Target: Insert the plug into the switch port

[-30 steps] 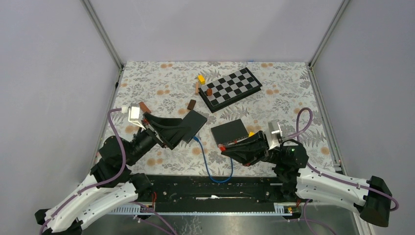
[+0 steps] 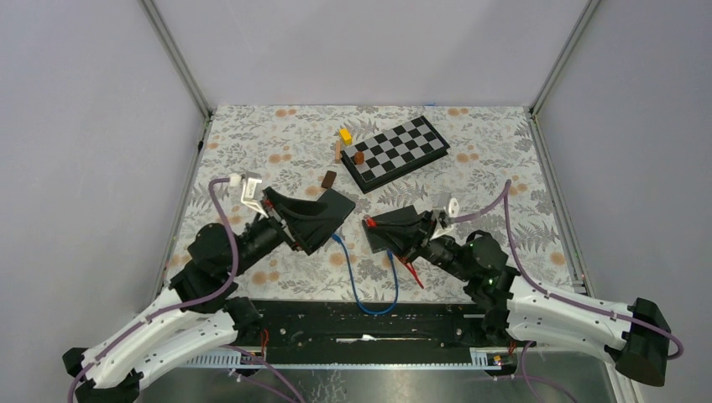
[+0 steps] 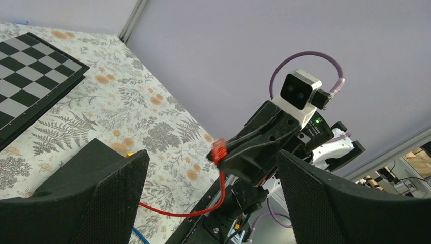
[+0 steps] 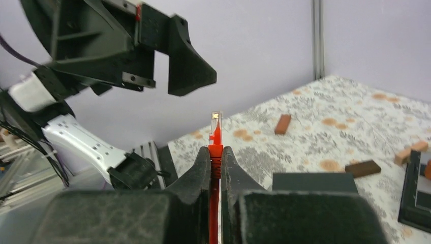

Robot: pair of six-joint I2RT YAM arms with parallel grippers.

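Observation:
My right gripper [image 2: 375, 222] is shut on a red plug [image 4: 215, 132], its clear tip pointing up and forward, with a red cable [image 3: 181, 213] trailing below. My left gripper [image 2: 311, 225] is open and empty, a short way left of the right one; in the right wrist view it is higher than the plug. Two dark boxes [image 2: 337, 201] [image 2: 400, 213] lie on the table under the grippers, with a blue cable [image 2: 357, 298] looped between them; their ports cannot be made out.
A checkerboard [image 2: 395, 151] with a round brown piece on it lies at the back. Small yellow [image 2: 345, 134], brown [image 2: 329, 179] and orange blocks [image 4: 282, 123] are scattered around. The table's back left and right side are fairly clear.
My right gripper has risen and moved up-left in the top view, carrying the red plug over the right box. The left gripper has shifted slightly to the right.

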